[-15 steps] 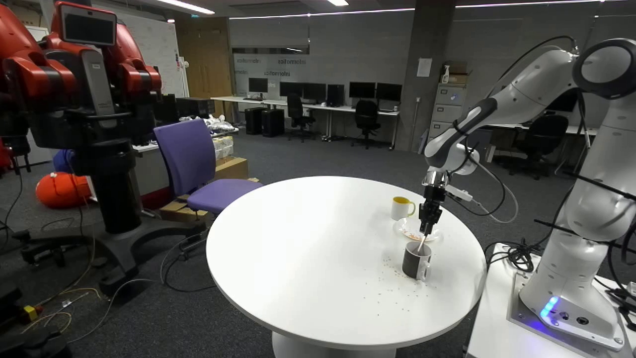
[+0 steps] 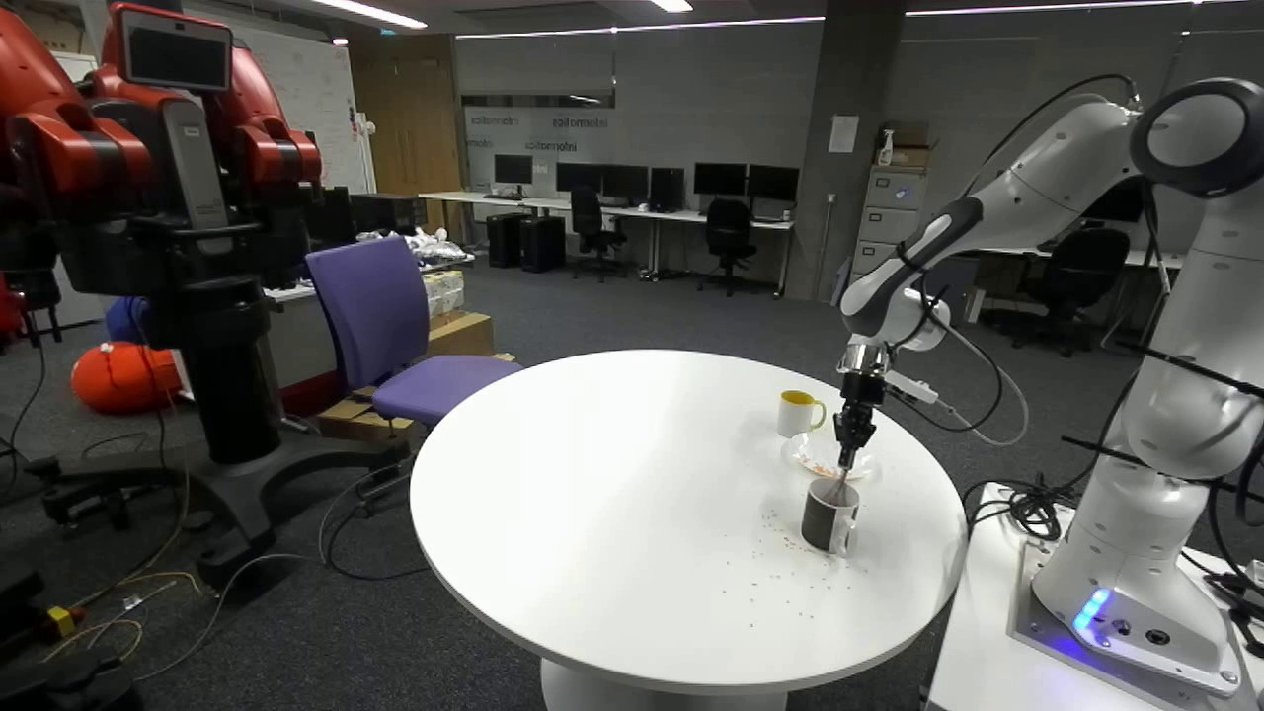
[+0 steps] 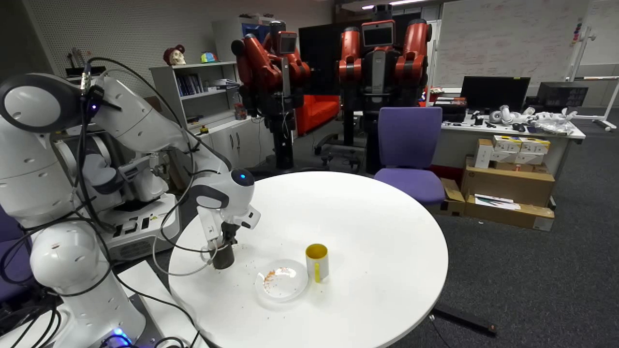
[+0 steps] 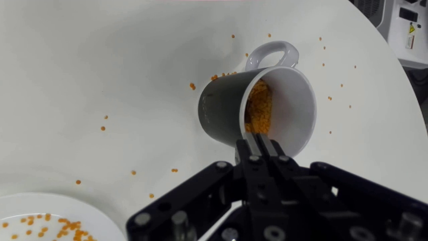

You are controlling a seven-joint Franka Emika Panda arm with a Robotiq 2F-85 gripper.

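A dark grey mug (image 4: 226, 108) with a white inside stands on the table, partly filled with orange grains (image 4: 260, 108). A thin metal spoon (image 2: 842, 478) leans in it, its handle rising past the rim. Right at the mug's rim, my gripper is shut on the spoon's handle; the fingers hide most of the spoon in the wrist view. Near the mug, a white plate (image 3: 298, 286) carries a few orange grains. Beyond the plate is a white mug with a yellow inside (image 3: 323, 267), upright.
Loose orange grains lie scattered on the white table (image 2: 616, 474) around the dark mug. Most of the tabletop is bare. A purple chair (image 2: 376, 310) stands past the table's far left edge.
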